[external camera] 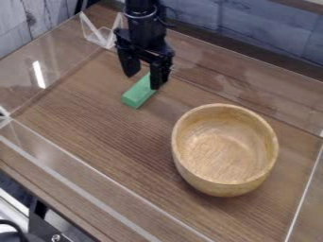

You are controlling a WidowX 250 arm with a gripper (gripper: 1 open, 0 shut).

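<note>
A green oblong block (pixel 136 94) lies on the wooden tabletop at the upper middle. Just above it is my black gripper (pixel 145 64), open, its fingers hanging over and near the block's upper end. I cannot tell whether they touch it.
A large empty wooden bowl (pixel 224 144) sits on the right side of the table. The left and lower middle of the tabletop are clear. Dark objects lie at the bottom left corner, off the table edge.
</note>
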